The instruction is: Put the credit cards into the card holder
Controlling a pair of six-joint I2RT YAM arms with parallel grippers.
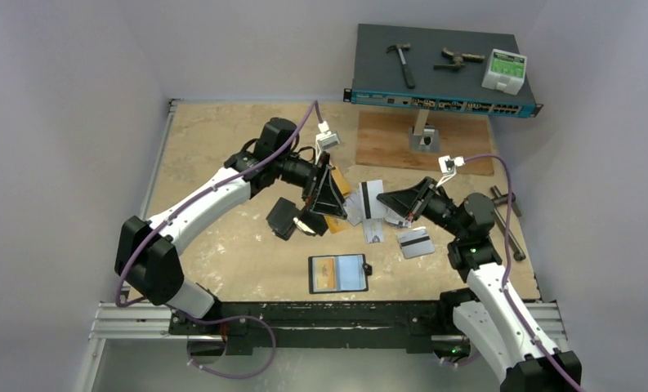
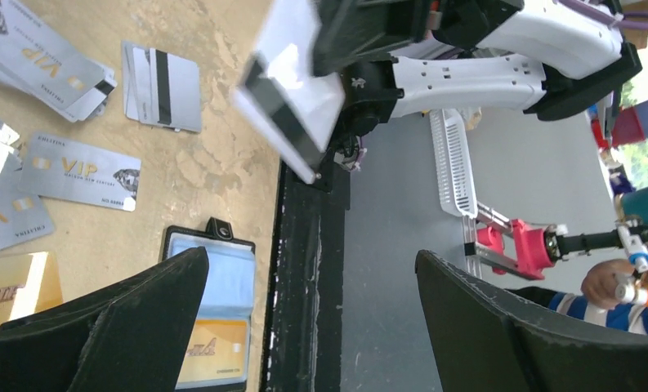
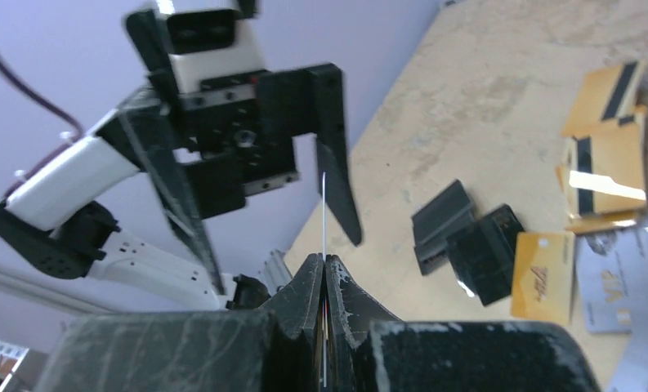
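Observation:
A silver card with a black stripe [image 1: 372, 200] is pinched upright in my right gripper [image 1: 383, 198]. It shows edge-on as a thin line [image 3: 324, 220] in the right wrist view and blurred as a pale card [image 2: 292, 90] in the left wrist view. Left of it, my left gripper [image 1: 326, 208] is open and empty above the cards. The card holder [image 1: 311, 276] lies open near the front edge, a gold card [image 1: 324, 273] in its left side and a pale blue pocket [image 1: 351, 272] at its right. Loose silver cards [image 2: 79, 171] and a gold card [image 3: 542, 278] lie on the table.
Dark wallets [image 1: 283, 218] lie left of the cards. A small stack of silver striped cards [image 1: 416, 242] lies right of the holder. Hammers [image 1: 507, 220] lie on top of the raised dark unit at the back. A raised dark unit [image 1: 435, 61] stands at the back. Table around the holder is otherwise clear.

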